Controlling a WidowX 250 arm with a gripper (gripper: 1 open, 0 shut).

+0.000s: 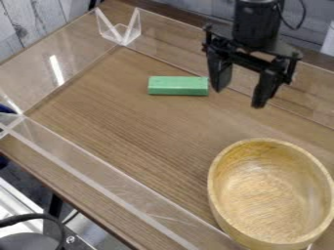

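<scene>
My black gripper (244, 76) hangs over the wooden table at the upper right, open, its two dark fingers spread apart with nothing seen between them. A green rectangular block (178, 85) lies flat on the table just left of the gripper. A large round yellow bowl (268, 220) sits at the lower right, below the gripper.
A small clear plastic piece (119, 27) stands at the back left. A clear strip runs along the table's left edge, with black cables (33, 227) beyond it at the bottom left. The middle and left of the table are bare.
</scene>
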